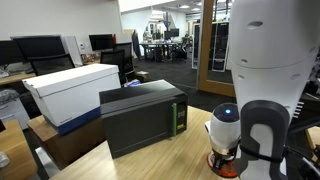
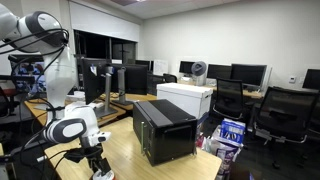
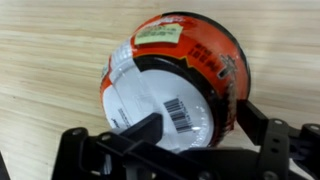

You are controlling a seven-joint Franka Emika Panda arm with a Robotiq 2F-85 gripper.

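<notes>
A round bowl-shaped package [image 3: 180,85] with red-orange sides, a black band and a white label with a barcode rests on the wooden table. In the wrist view my gripper stands open over it, one dark fingertip to each side of the label. The right fingertip overlaps the package's edge in the picture; whether it touches cannot be told. From exterior view 1, the package [image 1: 224,170] shows as a red shape partly covered by the white arm and fingers. Exterior view 2 has the hand low at the bottom edge, largely hiding the package.
A black microwave [image 1: 143,118] stands on the table, apart from the arm. Behind it is a white box [image 1: 72,88]. Bare table [image 1: 150,162] lies in front of the microwave. Monitors [image 2: 137,82] stand behind the arm in exterior view 2.
</notes>
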